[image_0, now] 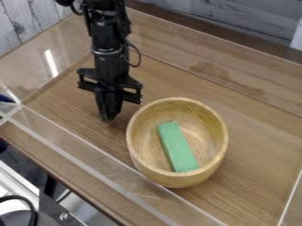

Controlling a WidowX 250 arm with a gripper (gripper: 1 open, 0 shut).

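Note:
My black arm hangs from the top left, with the gripper [109,113] low over the wooden table just left of a light wooden bowl [143,155]. The fingers are small and dark, and I cannot tell how far apart they stand or whether anything is between them. In the bowl lies a green block [176,145], a long flat piece.
The wooden table [236,79] is clear behind and to the right of the bowl. A clear strip runs along the lower left edge, with black cables at the bottom left corner. Whitewashed wood-grain panels stand at the back.

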